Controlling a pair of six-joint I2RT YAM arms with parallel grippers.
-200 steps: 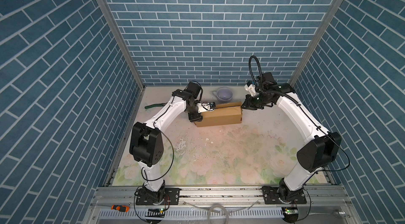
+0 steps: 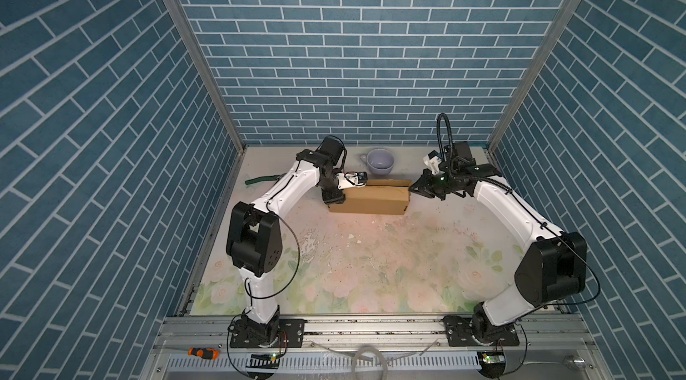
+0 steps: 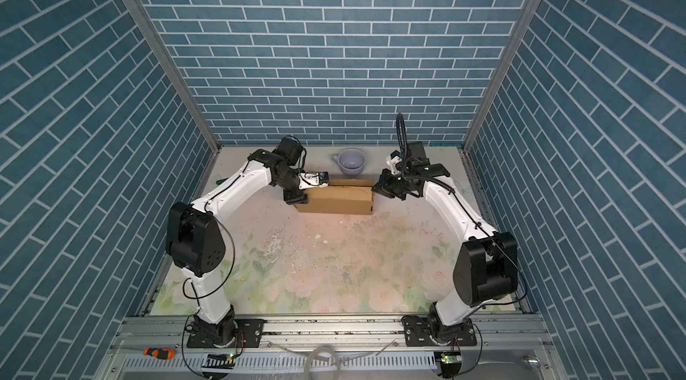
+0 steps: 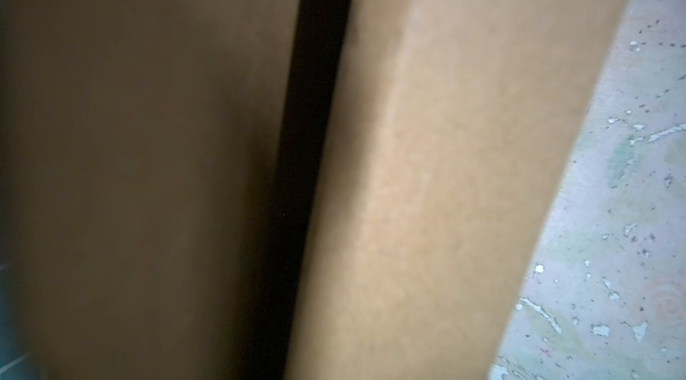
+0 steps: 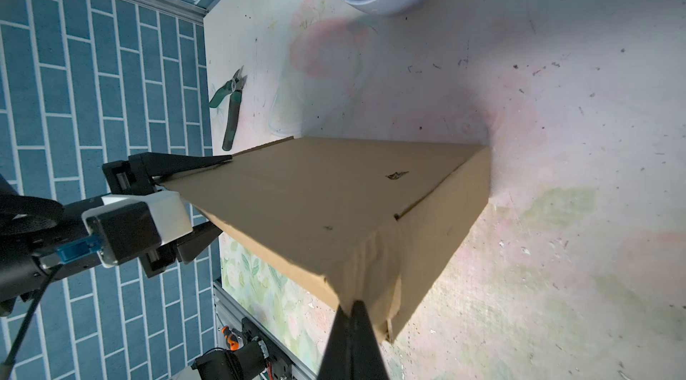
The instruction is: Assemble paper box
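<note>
The brown cardboard box point(image 2: 375, 202) lies lengthwise across the back middle of the table. In the left wrist view a dark gap runs between two blurred cardboard panels point(image 4: 457, 165); the left fingers are out of sight there. At the box's left end my left gripper has its fingers spread, one on either side of the cardboard. My right gripper is shut at the box's right end, its tips pinching the creased edge where the cardboard bunches. How much cardboard lies between those tips is hard to see.
A lilac cup point(image 2: 380, 160) stands behind the box, and green-handled pliers point(image 5: 232, 108) lie at the back left. An orange-handled tool point(image 2: 203, 353) rests beyond the front edge. The table's front half is clear.
The box's right end has come down from a tilt, with my right gripper lowering alongside it. The left gripper and the box's left end have shifted slightly rightward.
</note>
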